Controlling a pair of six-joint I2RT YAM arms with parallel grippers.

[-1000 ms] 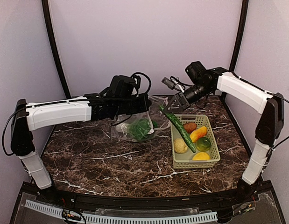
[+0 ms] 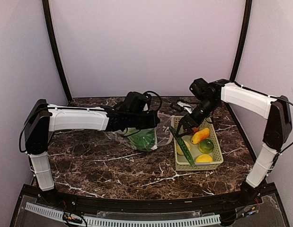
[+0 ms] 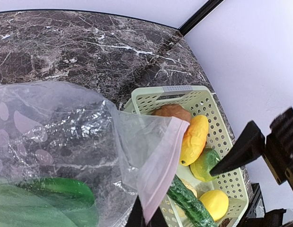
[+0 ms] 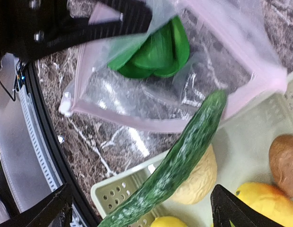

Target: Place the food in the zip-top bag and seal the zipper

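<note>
The long green cucumber (image 4: 177, 163) rests slantwise across the basket's edge, most of it outside the zip bag. Its upper tip overlaps the bag's pink mouth rim in the right wrist view; how far it reaches inside, I cannot tell. The clear zip bag (image 3: 84, 127) has a green vegetable (image 3: 51, 196) in it and its mouth gapes. My left gripper is shut on the bag's pink zipper edge. Spread wide around the cucumber, apart from it, my right gripper is open and empty.
The pale green basket (image 2: 198, 167) holds a brown potato (image 3: 172, 112), a yellow-orange fruit (image 2: 200, 135), a green round fruit (image 2: 206, 146), a yellow lemon (image 2: 203, 158) and a tan round item (image 4: 198, 177). The front left of the marble table (image 2: 89, 165) is clear.
My right gripper has let go of the cucumber and drawn back right over the basket. The cucumber has sunk lower onto the basket edge. The left arm shifted slightly to the right with the bag.
</note>
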